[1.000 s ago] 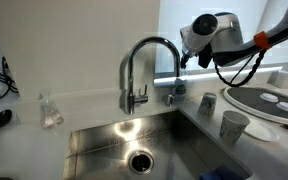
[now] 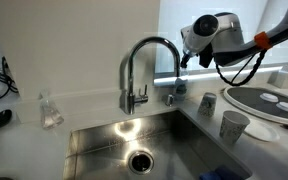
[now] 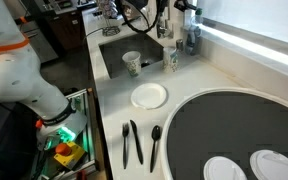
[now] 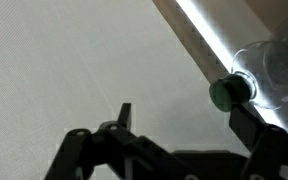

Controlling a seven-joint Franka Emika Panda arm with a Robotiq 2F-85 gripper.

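Note:
My gripper hangs high at the back of the counter, to the right of the faucet, pointing toward the window. In the wrist view the gripper is open, with its fingers wide apart and nothing between them. A clear bottle with a dark green cap lies in that view close to the right finger; its transparent body runs toward the upper right. Whether cap and finger touch cannot be told. Beneath the gripper in the first exterior view, a small bluish bottle stands by the sink.
The tall faucet rises left of the gripper, over the steel sink. Cups, a white plate, cutlery and a large dark round board occupy the right counter. A clear bottle stands left.

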